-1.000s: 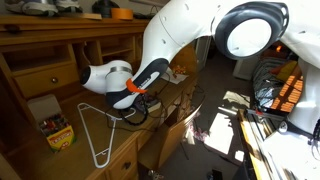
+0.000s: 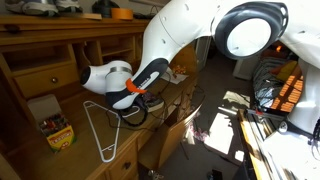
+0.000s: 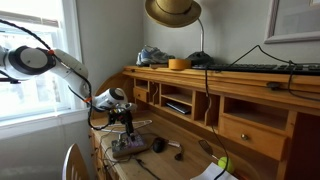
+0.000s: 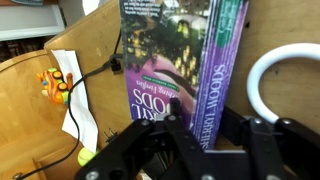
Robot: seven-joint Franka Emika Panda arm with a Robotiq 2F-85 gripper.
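A book with a purple spine and a woodland cover fills the middle of the wrist view. My gripper is shut on its lower end, with the dark fingers overlapping the spine. In exterior view 1 the gripper is low over the front part of the wooden desk, and the arm partly hides the book. From the other side, exterior view 2 shows the gripper down at the desk, too small for finger detail.
A white hanger lies on the desk left of the gripper. Farther left stands a box of crayons. Cables run near the book in the wrist view. Wooden cubbyholes line the back of the desk.
The wrist and gripper have shifted slightly in exterior view 1. The hanger has turned a little, its lower end now slightly higher and farther right.
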